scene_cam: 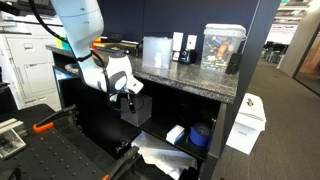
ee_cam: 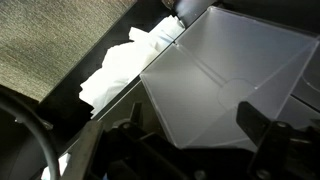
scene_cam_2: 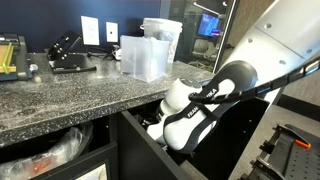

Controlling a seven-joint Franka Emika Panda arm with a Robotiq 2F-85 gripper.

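Note:
A translucent grey bin [ee_cam: 222, 80] fills the middle of the wrist view, with its square bottom and side walls showing. My gripper is open, its dark fingers wide apart over the near part of the bin. Whether they touch its walls, I cannot tell. In exterior view 1 the gripper [scene_cam: 134, 101] is at the bin [scene_cam: 138, 110] on the dark shelf under the counter. From the other side, the white arm [scene_cam_2: 185, 112] reaches down past the counter edge, and the fingers are hard to make out.
A crumpled white cloth or bag [scene_cam: 163, 156] lies on the shelf near the front, with a blue round container [scene_cam: 200, 133] and a small white-and-blue item [scene_cam: 175, 133] behind it. Overhead, the granite counter [scene_cam: 185, 78] carries a clear tub [scene_cam: 222, 47] and a translucent box [scene_cam: 157, 52].

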